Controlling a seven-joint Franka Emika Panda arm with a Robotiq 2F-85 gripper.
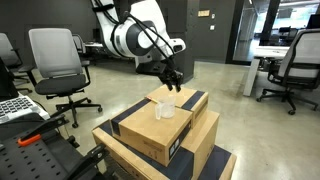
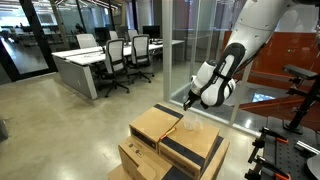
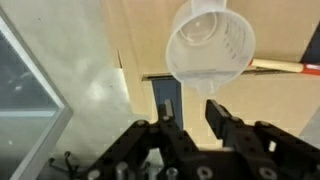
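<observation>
A clear plastic cup (image 1: 166, 108) stands on top of a cardboard box (image 1: 150, 130). My gripper (image 1: 172, 84) hangs above and slightly behind the cup in exterior view 1. In the wrist view, the cup (image 3: 210, 45) is just beyond the fingertips. The gripper is partly open there, with a gap and nothing held between its dark fingers. Exterior view 2 shows the gripper (image 2: 187, 103) over the boxes, the faint cup below it.
A thin wooden stick with a red end (image 3: 285, 66) lies on the cardboard beside the cup. More boxes (image 1: 205, 140) stack around and below. Office chairs (image 1: 58, 65) stand well away across open floor.
</observation>
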